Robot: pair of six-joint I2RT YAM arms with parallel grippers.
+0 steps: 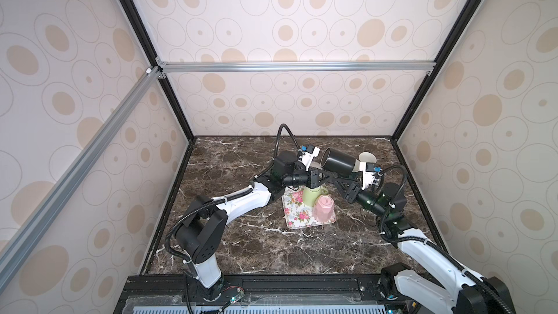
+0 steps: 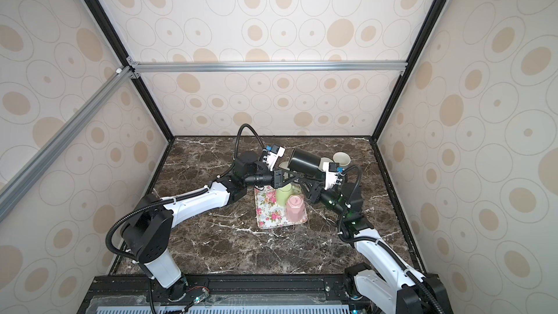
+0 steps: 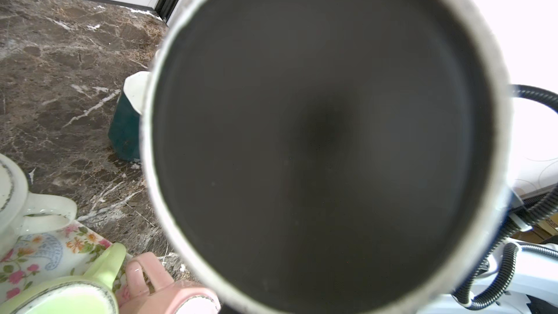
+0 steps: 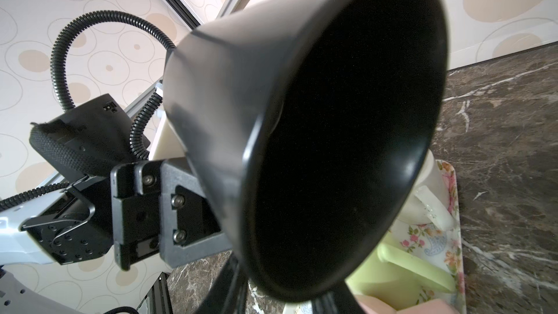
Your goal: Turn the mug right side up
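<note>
The black mug (image 1: pixel 340 162) is held in the air on its side, above and behind the floral tray (image 1: pixel 293 218). Its flat, pale-rimmed base (image 3: pixel 325 139) fills the left wrist view, and its hollow mouth faces the right wrist camera. My left gripper (image 1: pixel 323 178) is shut on the mug at its lower side; the exact grip and handle are hidden. Close beside it is my right gripper (image 1: pixel 338 180), its blurred fingers (image 4: pixel 223 293) apart below the mug's rim. Whether they touch the mug cannot be told.
On the tray are a green mug (image 1: pixel 311 197), a pink mug (image 1: pixel 323 208) and a white mug (image 3: pixel 43 212). A teal cup (image 3: pixel 125 128) stands behind, and a white cup (image 1: pixel 366 157) at the back right. Left and front tabletop is clear.
</note>
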